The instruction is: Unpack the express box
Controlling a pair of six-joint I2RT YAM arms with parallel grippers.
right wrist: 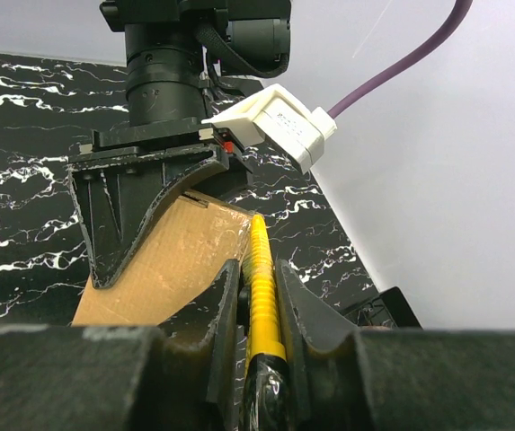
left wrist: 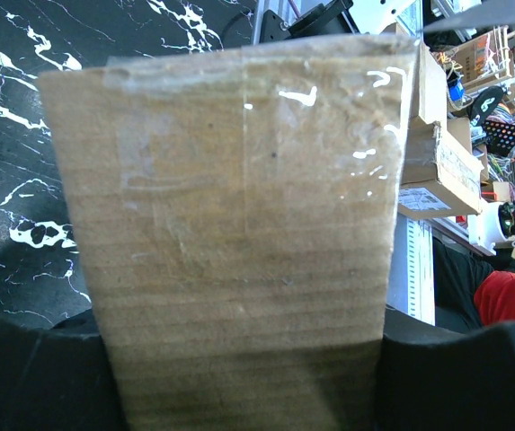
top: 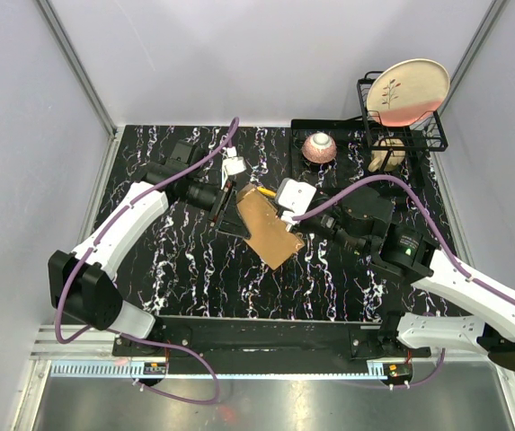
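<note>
The cardboard express box [top: 270,231], brown with clear tape along an edge, is held tilted above the counter. My left gripper is shut on it, a dark finger [left wrist: 37,377] at either side, and the taped end fills the left wrist view. A slim yellow tool [right wrist: 263,292] with a black lower end stands between the fingers of my right gripper, which is shut on it. Its yellow tip lies at or very near the box's taped edge in the right wrist view; whether they touch I cannot tell.
A pink bowl [top: 319,148] and a black dish rack [top: 406,135] with a plate [top: 407,92] stand at the back right. Bare black marbled counter [top: 163,269] lies in front of the left arm. Both grippers are close together around the box.
</note>
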